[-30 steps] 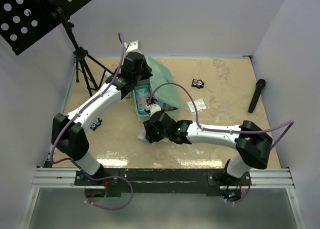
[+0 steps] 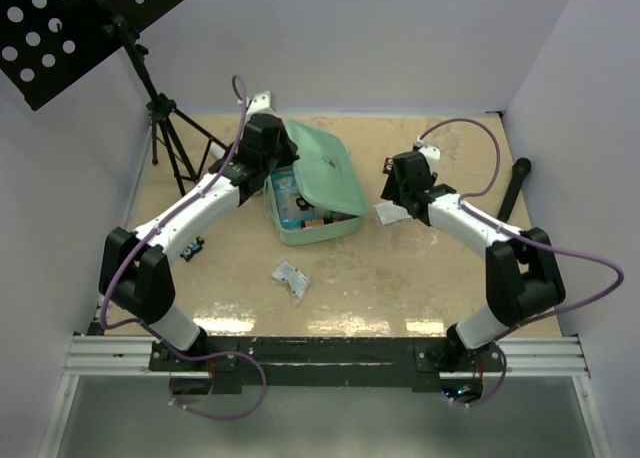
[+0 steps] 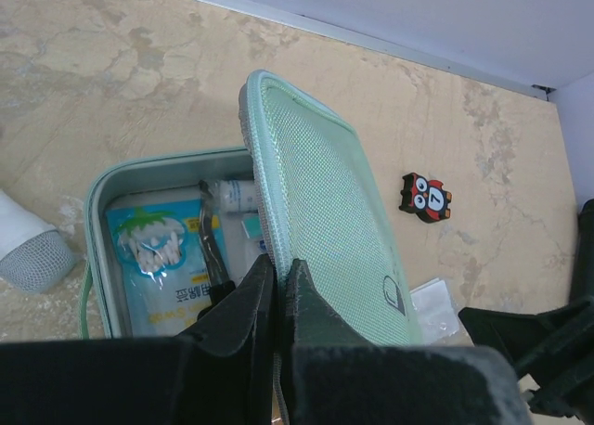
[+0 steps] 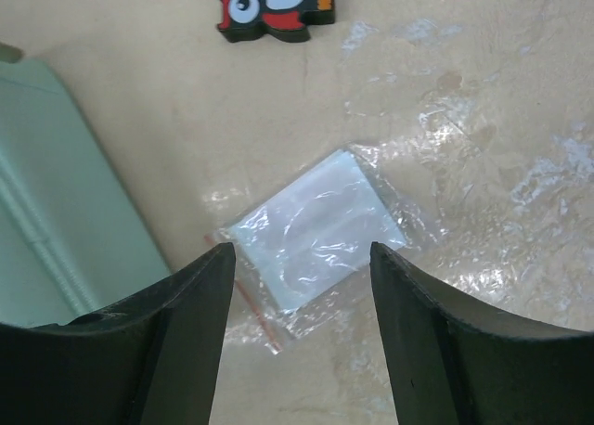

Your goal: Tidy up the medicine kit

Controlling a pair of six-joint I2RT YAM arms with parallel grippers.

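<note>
The pale green medicine kit (image 2: 318,235) stands partly open near the middle of the table. My left gripper is shut on the edge of its lid (image 3: 325,193), which tilts up over the case. Inside, a blue-and-white packet (image 3: 165,263), a dark slim item (image 3: 212,244) and a white bottle (image 3: 237,196) show; the lid hides the rest. To the right of the kit, my right gripper stands open above a clear bag with a white packet (image 4: 320,225) on the table. Another clear packet (image 2: 291,278) lies in front of the kit.
Behind the right gripper lies a black-and-red owl-shaped item (image 3: 426,198). A microphone (image 2: 514,190) is at the right edge, a black stand (image 2: 165,118) at the left back, and a small dark-and-blue item (image 2: 192,248) at left. The front right table is bare.
The right arm has swung from in front of the kit to the clear bag on the right. My left gripper keeps its hold on the lid, which now leans slightly lower.
</note>
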